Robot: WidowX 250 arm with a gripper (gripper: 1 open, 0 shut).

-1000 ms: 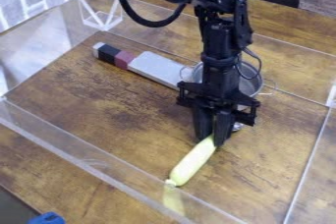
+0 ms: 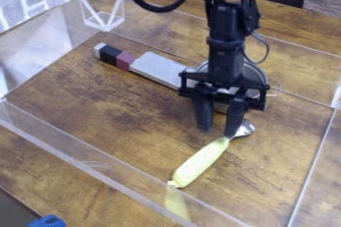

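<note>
My black gripper (image 2: pixel 221 112) hangs at the centre of the camera view, just above and behind a pale yellow-handled utensil (image 2: pixel 198 162) with a metal end, which lies diagonally on the wooden table (image 2: pixel 94 131). The utensil's metal tip shows beside the right finger. Whether anything is between the fingers is hard to see in the dark shapes. Behind the gripper, a round metal object (image 2: pixel 250 77) is largely hidden by the arm.
A silver bar with a dark, maroon end (image 2: pixel 143 66) lies at upper left. A clear acrylic piece (image 2: pixel 110 10) is at the top left, and a blue object (image 2: pixel 47 221) at the bottom left corner. The table's left and right are mostly clear.
The gripper has risen and moved back, away from the yellow handle, uncovering more of the utensil, which lies in about the same place.
</note>
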